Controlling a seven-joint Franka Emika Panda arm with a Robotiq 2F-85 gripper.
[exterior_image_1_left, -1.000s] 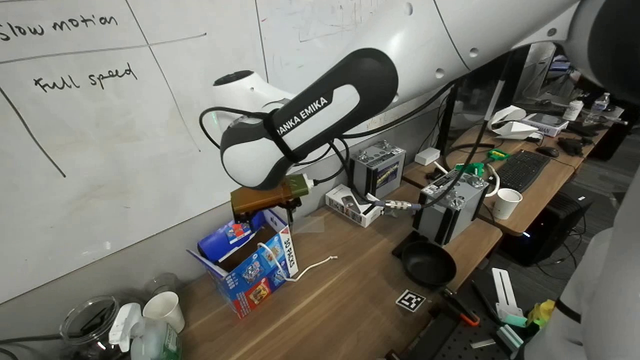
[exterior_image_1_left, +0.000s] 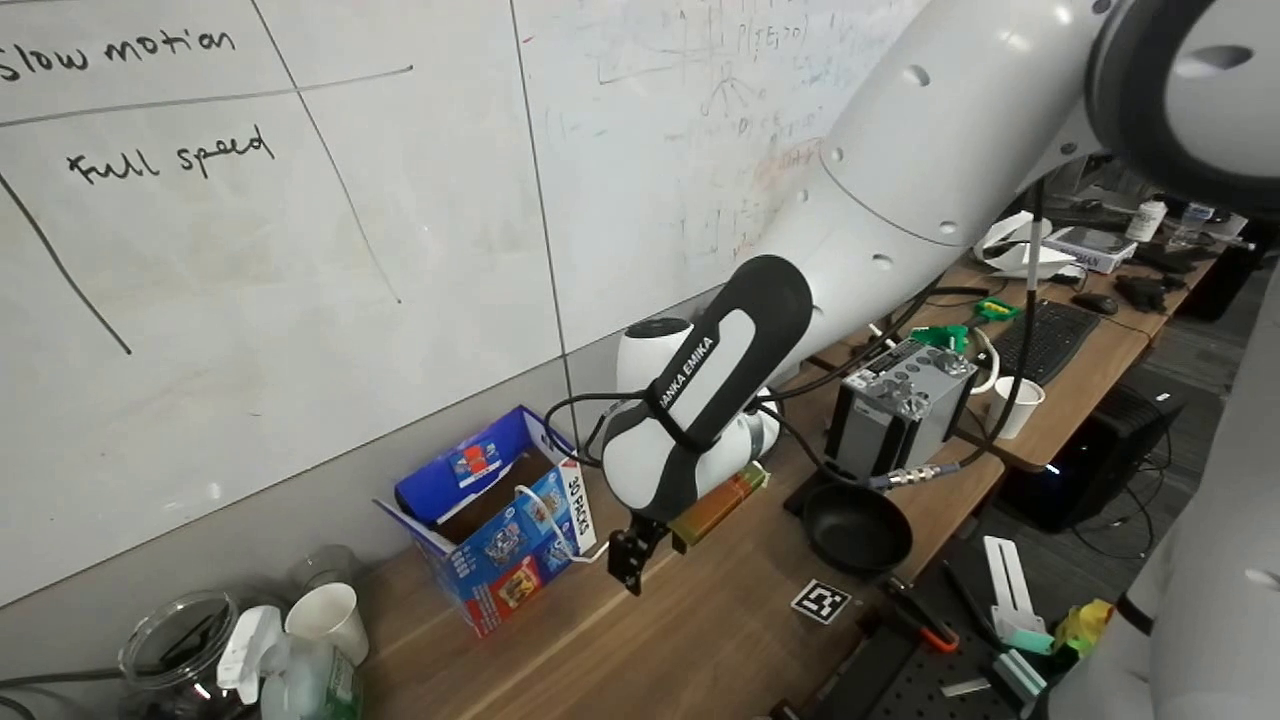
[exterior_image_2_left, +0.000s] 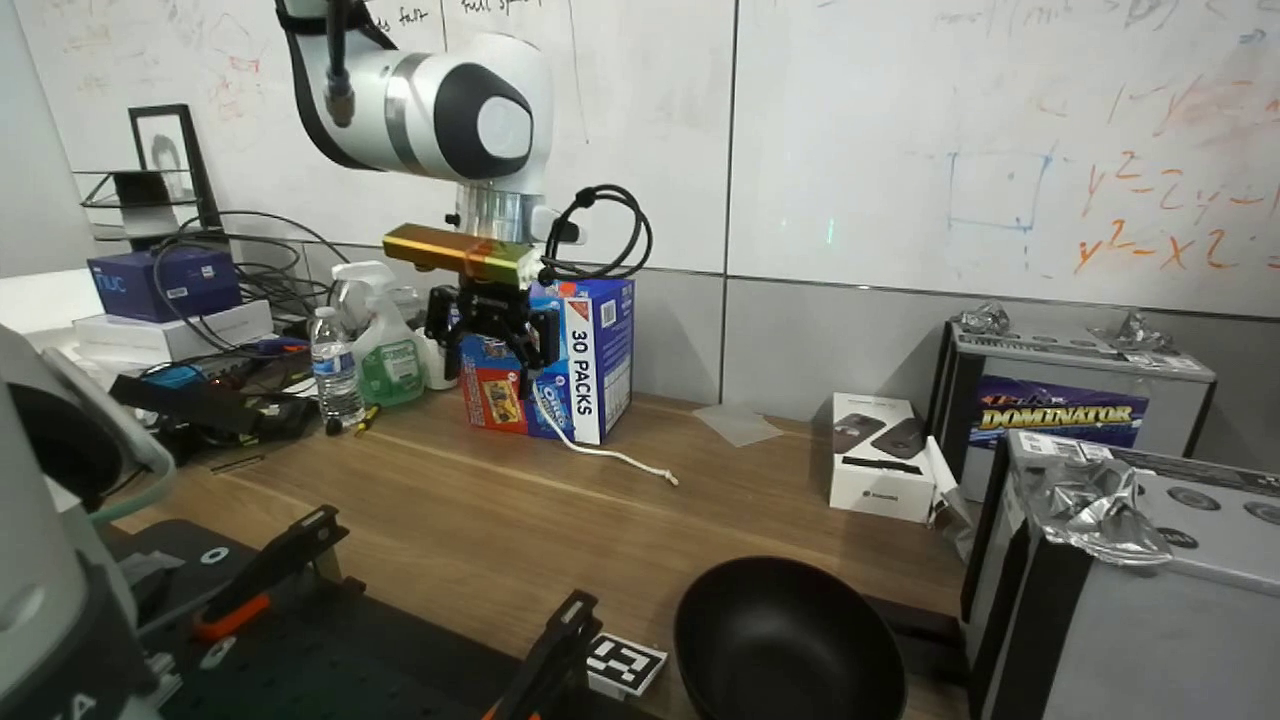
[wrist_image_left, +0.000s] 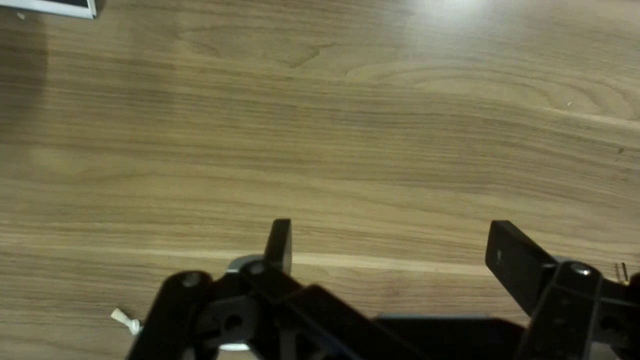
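Observation:
My gripper is open, its black fingers wide apart, with only bare wood grain showing between them in the wrist view. Exterior view 1 has the gripper (exterior_image_1_left: 629, 578) low over the table, to the right of a blue snack box (exterior_image_1_left: 510, 552) with an open top. A white rope (exterior_image_1_left: 588, 554) hangs over that box's side. In exterior view 2 the gripper (exterior_image_2_left: 498, 348) appears in front of the box (exterior_image_2_left: 584, 384), and the rope (exterior_image_2_left: 618, 456) trails onto the wood. The rope's knotted end (wrist_image_left: 127, 321) lies left of the fingers in the wrist view.
A black pan (exterior_image_2_left: 786, 642) and a printed marker (exterior_image_1_left: 821, 601) lie at the table's near side. Grey battery-like units (exterior_image_2_left: 1128, 564) and a white phone box (exterior_image_2_left: 882, 462) stand to the right. A spray bottle (exterior_image_2_left: 390, 354) is on the left. The middle tabletop (exterior_image_2_left: 480, 516) is clear.
Over the last second the arm has swung away from above the blue box, lower and to the right in exterior view 1. The box and rope appear unmoved where visible.

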